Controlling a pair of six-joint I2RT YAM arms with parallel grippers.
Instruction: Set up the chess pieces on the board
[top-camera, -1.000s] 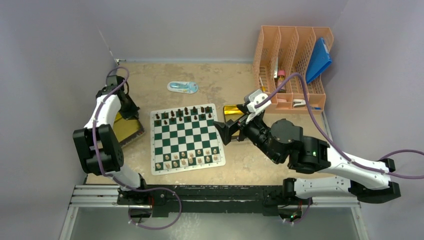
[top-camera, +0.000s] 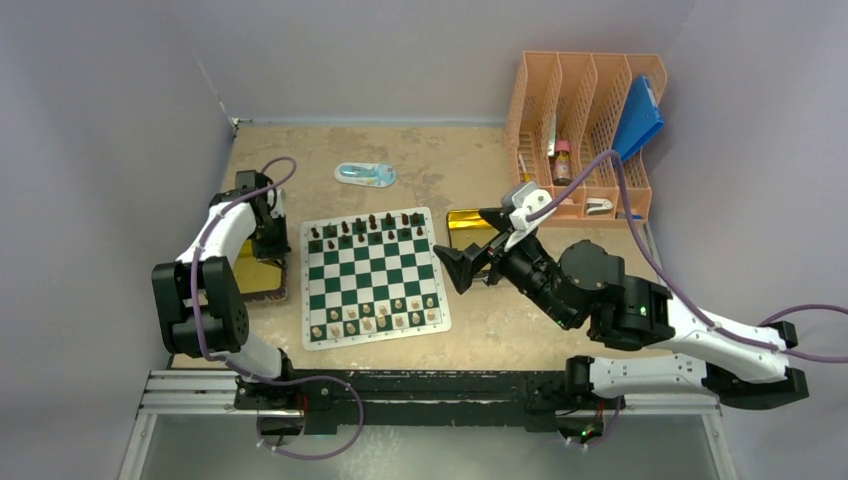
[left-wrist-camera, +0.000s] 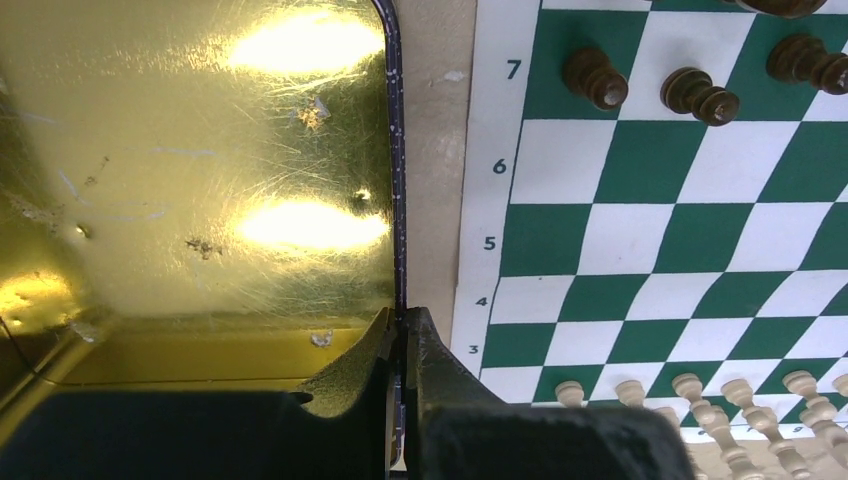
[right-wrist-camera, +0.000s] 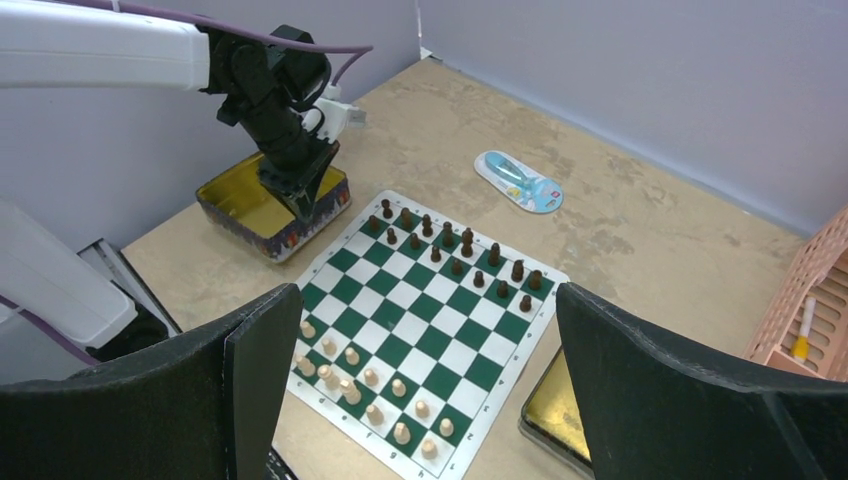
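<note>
The green-and-white chessboard (top-camera: 376, 273) lies mid-table, dark pieces (right-wrist-camera: 494, 255) standing along its far side, light pieces (right-wrist-camera: 401, 431) along the near side. My left gripper is shut at the right rim of a gold-lined box (left-wrist-camera: 200, 150), left of the board; whether the thin rim sits between its fingertips is hard to tell. My right gripper stands open above the board's right side, nothing seen between its fingers.
A second gold tray (right-wrist-camera: 550, 405) sits right of the board. A peach organiser (top-camera: 538, 100) stands at the back right, a blue blister pack (top-camera: 366, 174) behind the board. Bare table lies behind the board, except for the blue blister pack.
My left arm has moved toward the viewer and slightly right, and the left box's angle has straightened. The right arm has shifted slightly right; the pieces look unchanged.
</note>
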